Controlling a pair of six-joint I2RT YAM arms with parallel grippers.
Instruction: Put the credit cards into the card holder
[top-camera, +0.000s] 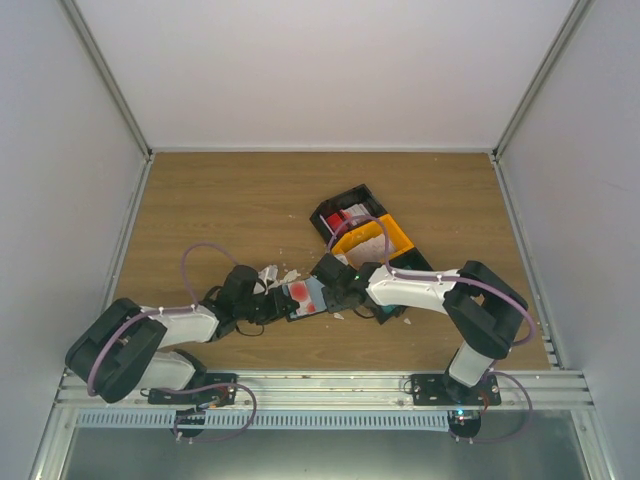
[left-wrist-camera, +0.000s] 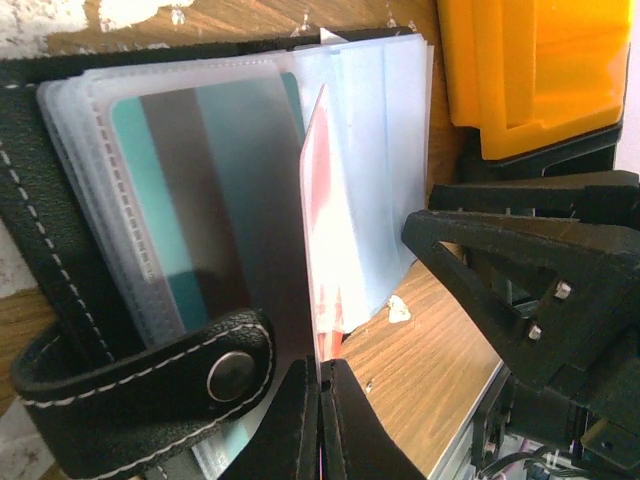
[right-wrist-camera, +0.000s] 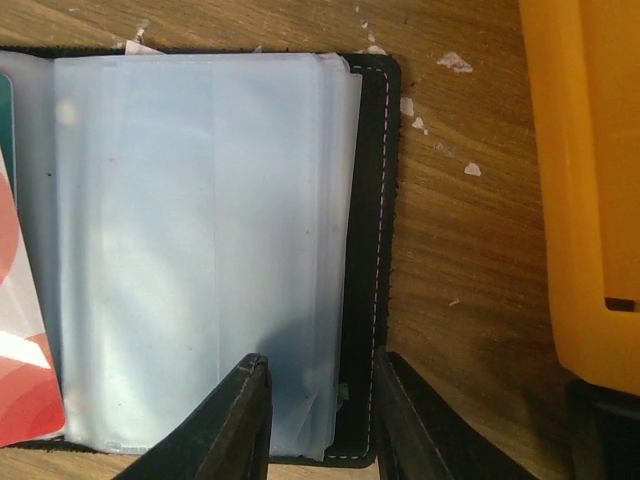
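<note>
The black card holder (top-camera: 304, 315) lies spread open on the table. Its clear sleeves (right-wrist-camera: 200, 230) fill most of the right wrist view, and a teal-striped card shows through the left-hand sleeves. My left gripper is shut on a thin red-and-white card (left-wrist-camera: 325, 230), seen nearly edge-on above the sleeves; whether its edge is inside a sleeve cannot be told. At the holder's right side my right gripper stands part open, its fingers (right-wrist-camera: 240, 420) either side of the sleeves' loose edge, with nothing visibly gripped.
Behind the right arm stands a black and yellow organizer (top-camera: 400, 238) with cards in its compartments. The holder's strap with a snap (left-wrist-camera: 232, 377) juts up near the left fingers. Bare table (top-camera: 220, 200) lies at the back left.
</note>
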